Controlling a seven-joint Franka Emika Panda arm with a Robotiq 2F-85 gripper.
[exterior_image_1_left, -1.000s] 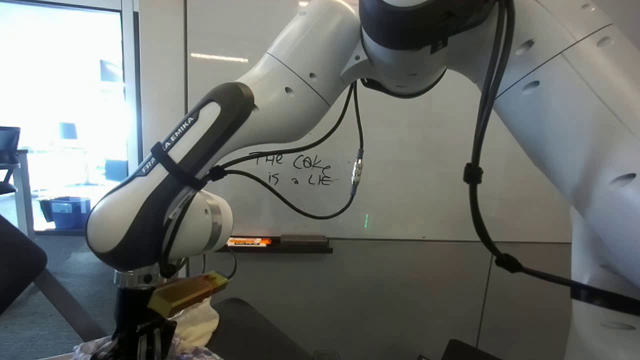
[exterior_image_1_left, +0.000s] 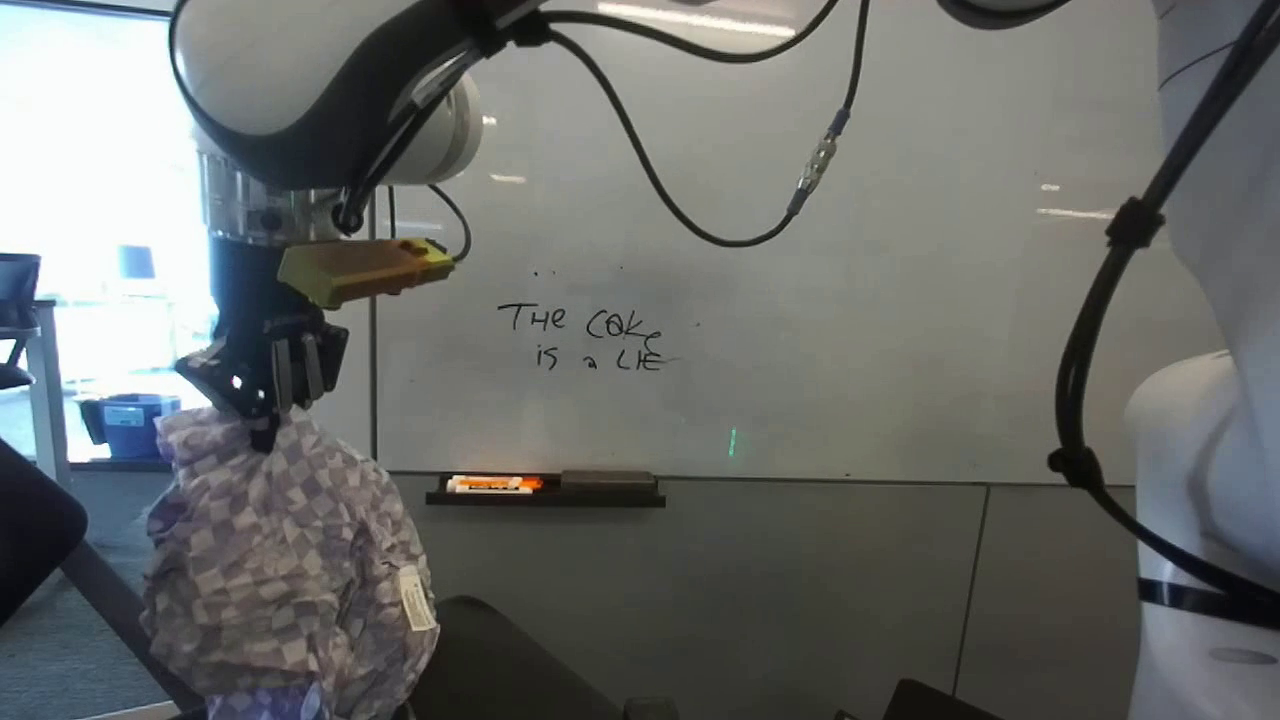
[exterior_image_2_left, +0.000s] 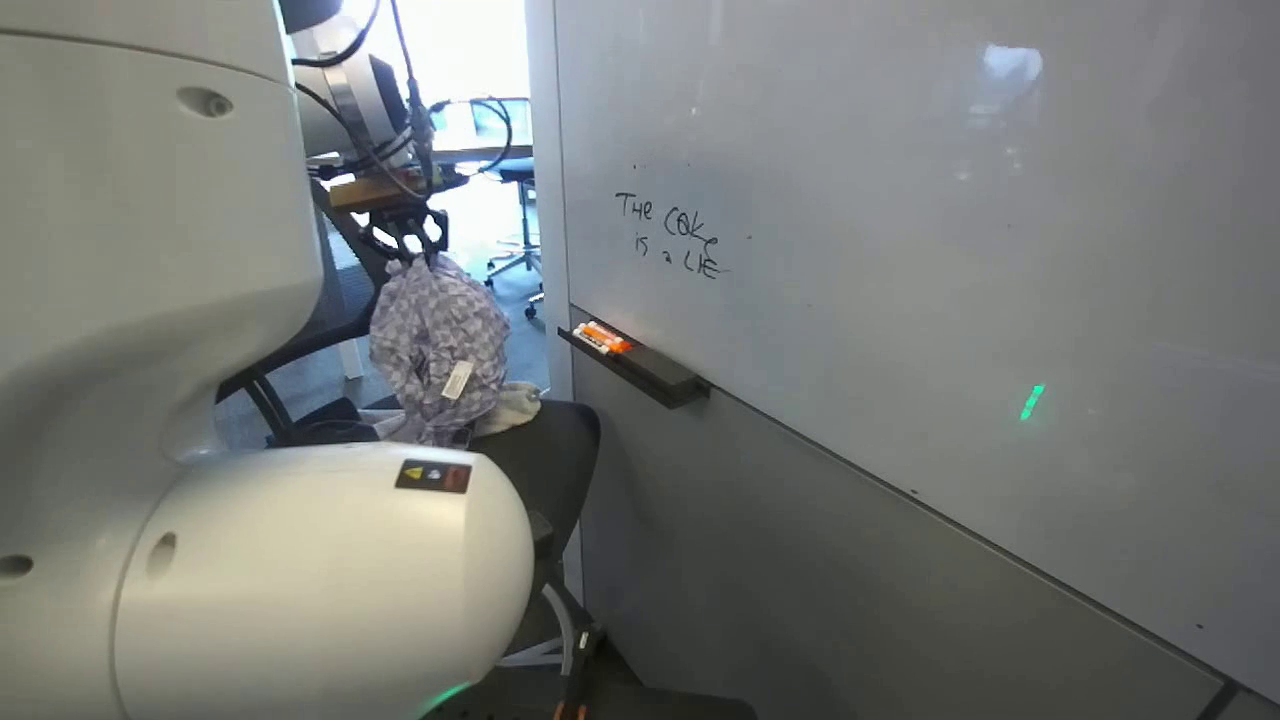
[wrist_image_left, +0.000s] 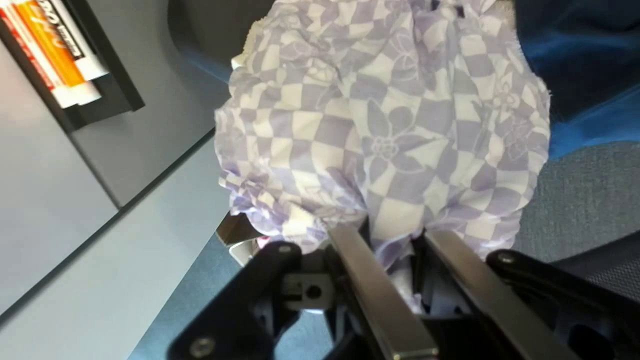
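Observation:
A crumpled cloth (exterior_image_1_left: 282, 564) with a purple-and-white checkered, flowered print hangs below my gripper (exterior_image_1_left: 270, 420), which is shut on its upper part. A white tag (exterior_image_1_left: 416, 598) shows on its side. Exterior view 2 has the same bunched cloth (exterior_image_2_left: 434, 330) hanging under the gripper (exterior_image_2_left: 414, 254), over the seat of a dark chair. Up close in the wrist view, a fold of the checkered cloth (wrist_image_left: 384, 132) runs in between the metal fingers. The cloth's lowest part is cut off by the frame edge in exterior view 1.
A dark chair (exterior_image_2_left: 546, 462) stands underneath, with a pale cloth (exterior_image_2_left: 510, 408) on it. To the right is a whiteboard (exterior_image_1_left: 840, 300) with writing, plus a ledge holding markers (exterior_image_1_left: 492, 484). A blue bin (exterior_image_1_left: 134, 420) sits far off at the left.
My arm has risen a long way, from low near the bottom edge to mid-height. The checkered cloth has come up with the gripper and now hangs in full bulk.

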